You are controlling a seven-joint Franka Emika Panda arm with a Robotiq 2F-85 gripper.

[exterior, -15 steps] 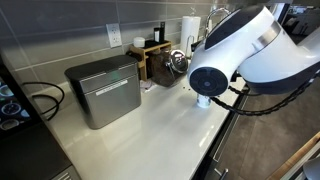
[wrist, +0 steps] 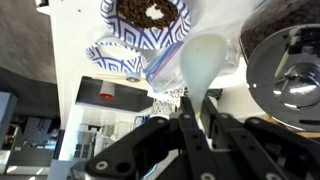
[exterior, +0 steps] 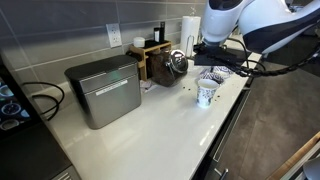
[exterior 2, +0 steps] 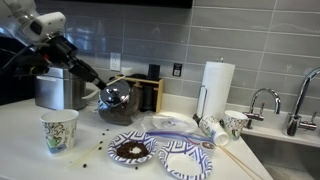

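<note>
My gripper is shut on a pale spoon-like utensil (wrist: 203, 62), whose rounded end points away from the fingers in the wrist view. In exterior view 2 the gripper (exterior 2: 98, 82) hangs above the counter, and a thin tan stick shape (exterior 2: 132, 77) reaches rightward from around it. A patterned paper cup (exterior 2: 58, 132) stands upright below and to the left of the gripper; exterior view 1 shows this cup (exterior: 206, 92) under the arm. One patterned plate (exterior 2: 118, 154) bears a dark granular heap (exterior 2: 131, 149). Beside it lies a second patterned plate (exterior 2: 187, 172).
A glass pot (exterior 2: 118, 103) stands behind the plates, close to the gripper. Two more patterned cups, one tipped (exterior 2: 213, 130) and one upright (exterior 2: 235, 122), are near the sink. A paper towel roll (exterior 2: 216, 88) and a metal bin (exterior: 104, 90) stand at the back.
The arm has swung away from the exterior view 1 camera, toward the upper right. The patterned cup, mostly covered by the arm before, now shows more fully.
</note>
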